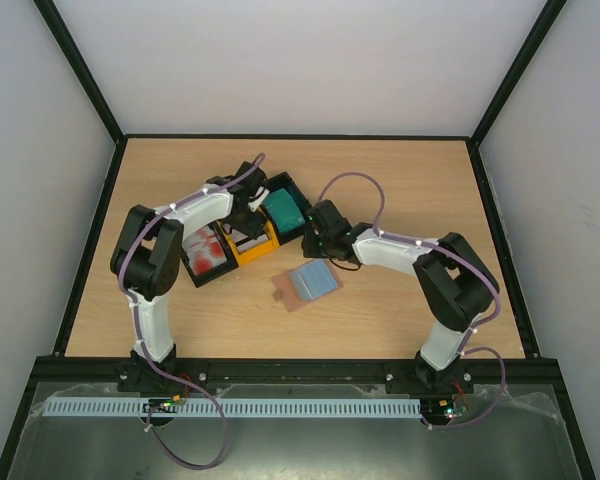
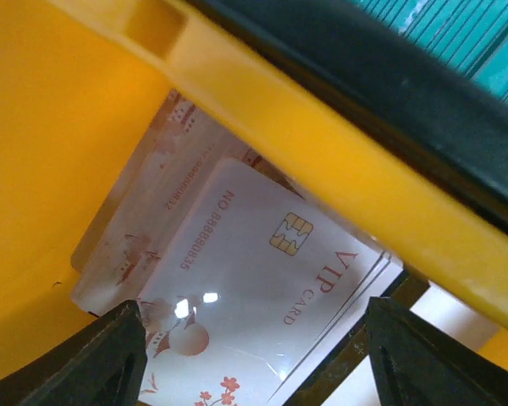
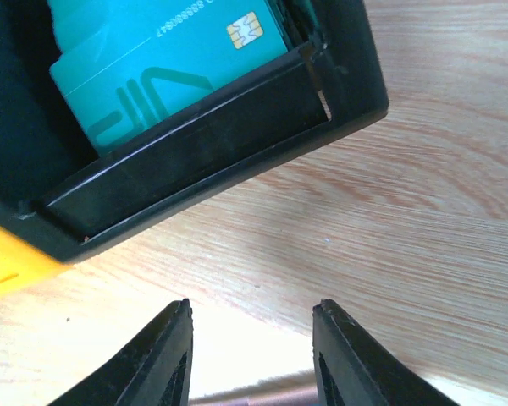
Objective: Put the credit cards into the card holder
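Observation:
In the left wrist view, white VIP cards [image 2: 245, 271] lie stacked and overlapping in the yellow box [image 2: 34, 211]. My left gripper is over them with its fingers apart and nothing held between them. The card holder [image 1: 288, 292], a brown piece with pale blue pockets, lies flat on the table in the top view. Just behind it, my right gripper stands with parted fingers and an empty gap. Only a thin strip of the holder shows at the bottom of the right wrist view.
Teal cards [image 3: 178, 68] fill a black box [image 3: 195, 161] on the yellow box's far right side. Another black box with red and white cards [image 1: 205, 252] adjoins on the near left. Bare table surrounds the holder's front and right.

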